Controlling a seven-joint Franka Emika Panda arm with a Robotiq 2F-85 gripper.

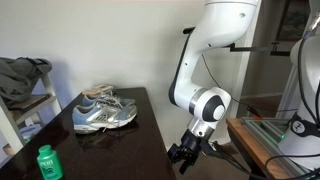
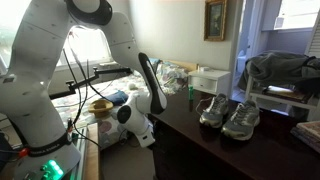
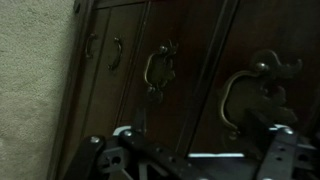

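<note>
Low beside the dark dresser (image 1: pixel 110 150), my gripper (image 1: pixel 180 160) hangs below the level of its top. The wrist view looks onto dark drawer fronts with curved metal handles, one handle (image 3: pixel 158 70) near the middle and a larger handle (image 3: pixel 238 98) to the right. In that view the gripper has its fingers wide apart at the lower edge, and nothing shows between them. A pair of grey shoes (image 1: pixel 103 113) and a green bottle (image 1: pixel 49 163) stand on the dresser top, away from the gripper.
Carpet (image 3: pixel 35 90) covers the floor beside the dresser. A wooden table edge (image 1: pixel 258 150) lies close to the arm's base, with cables hanging near it. A shelf with dark cloth (image 2: pixel 285 70) stands behind the shoes.
</note>
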